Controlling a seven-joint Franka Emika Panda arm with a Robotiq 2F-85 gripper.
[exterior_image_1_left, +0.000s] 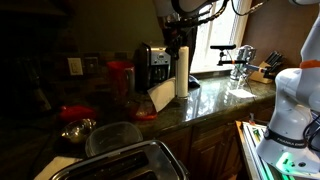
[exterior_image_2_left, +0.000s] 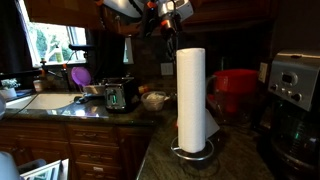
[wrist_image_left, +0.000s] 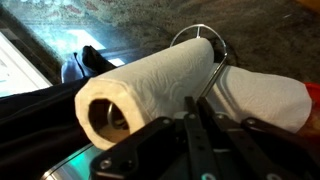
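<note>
A tall white paper towel roll stands upright over a wire holder on the dark counter. My gripper is at the top of that roll, coming from above. In the wrist view the roll shows its open top end, and the dark fingers are against its side near that end. The gripper is shut with the roll's edge at its fingers; the exact contact is hidden. White paper lies or hangs beside the roll, next to the holder's thin rod.
A toaster stands behind the roll to the left, with a red canister to the roll's right. Bowls and a silver tray take up the front left. The coffee maker is close on the right. Some counter is clear beyond the roll.
</note>
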